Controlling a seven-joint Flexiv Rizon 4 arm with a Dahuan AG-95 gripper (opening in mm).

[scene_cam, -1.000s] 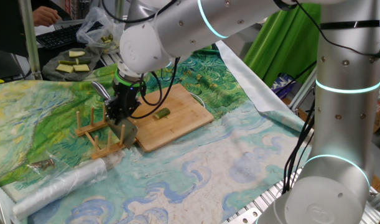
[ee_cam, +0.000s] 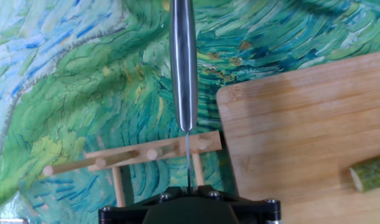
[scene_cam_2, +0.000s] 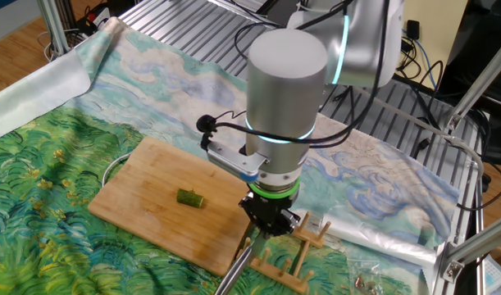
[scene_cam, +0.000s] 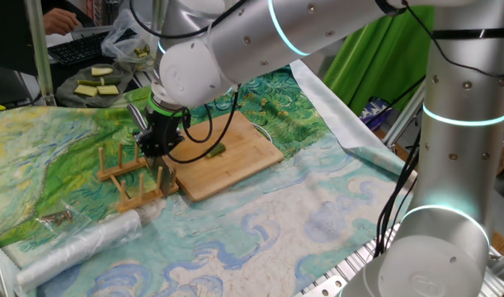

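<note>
A knife with a steel handle [ee_cam: 185, 68] is held in my gripper, which is shut on it. The thin blade shows edge-on below the handle in the wrist view, over the wooden peg rack [ee_cam: 177, 149]. In exterior view 1 the gripper [scene_cam: 157, 147] hangs above the rack [scene_cam: 124, 169], beside the left edge of the cutting board. Whether the blade touches the rack cannot be told. A short piece of green cucumber [scene_cam_2: 189, 198] lies on the wooden cutting board [scene_cam_2: 156, 176], apart from the knife.
A clear plastic roll [scene_cam: 82, 247] lies in front of the rack, with a small plastic bag [scene_cam: 58, 219] near it. Pale cut pieces [scene_cam: 97, 89] sit on a dark cloth at the back left. The patterned cloth right of the board is clear.
My gripper has shifted slightly, keeping the knife. The blade, seen broadside a second ago, now appears much narrower above the rack. The board and cucumber have stayed put.
</note>
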